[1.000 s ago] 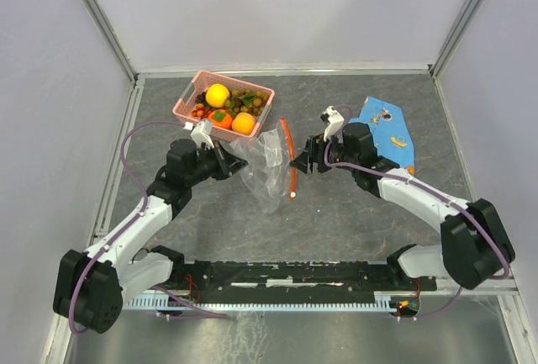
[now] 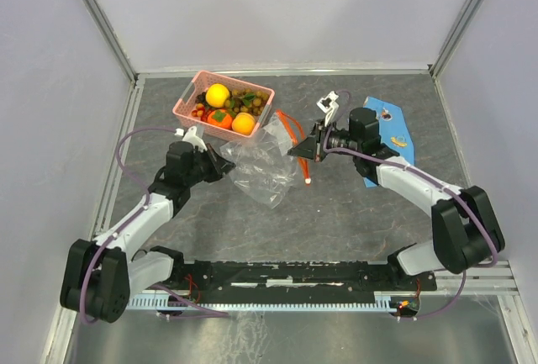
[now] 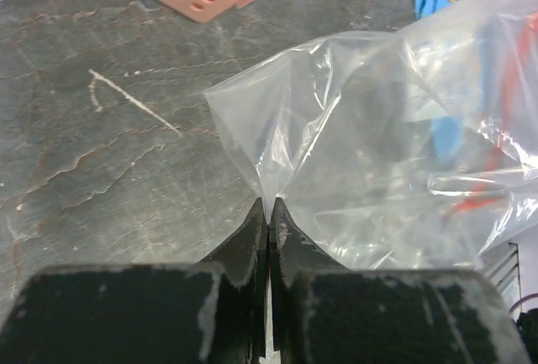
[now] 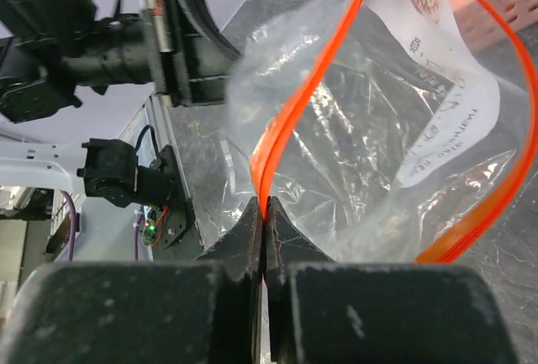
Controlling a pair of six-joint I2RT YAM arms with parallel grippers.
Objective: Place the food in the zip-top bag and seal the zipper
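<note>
The clear zip bag [image 2: 262, 177] is stretched between my two grippers, empty as far as shows. Its orange zipper edge [image 2: 290, 131] is parted into two strips, so the mouth gapes, as the orange rim [image 4: 309, 87] in the right wrist view confirms. My left gripper is shut on the bag's closed-end edge, between the corners. The right gripper is shut with one orange strip running into its fingertips. Fruit, including a yellow one [image 2: 217, 95] and an orange one [image 2: 244, 123], lies in the pink basket [image 2: 190, 120] behind the bag.
A blue sheet [image 2: 378, 114] with small items on it lies at the right, partly under my right arm. The grey table [image 2: 269, 234] is clear in front of the bag. The basket's near corner stands close to the bag and left gripper.
My right gripper has shut on the zipper edge and lifted it, spreading the mouth. The left gripper has shifted slightly left with its edge, stretching the bag wider.
</note>
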